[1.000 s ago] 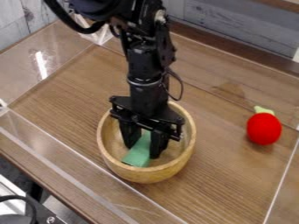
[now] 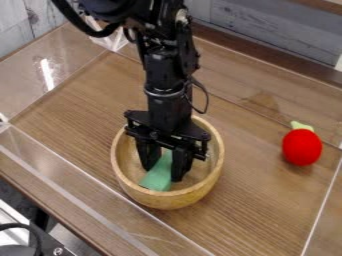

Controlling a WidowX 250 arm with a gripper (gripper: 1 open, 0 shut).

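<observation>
The black arm comes down from the top, its gripper (image 2: 166,158) low inside a tan bowl (image 2: 166,197) at the lower middle. A green object (image 2: 156,176) lies in the bowl between the fingers, which appear closed on it; the arm hides part of it.
A red tomato-like object (image 2: 302,148) with a pale green piece behind it sits at the right on the wooden table (image 2: 67,110). The table's left and right areas are largely clear; walls border the back. A black cable lies at the lower left corner.
The gripper and arm have shifted very slightly; the bowl and green object stay nearly in place.
</observation>
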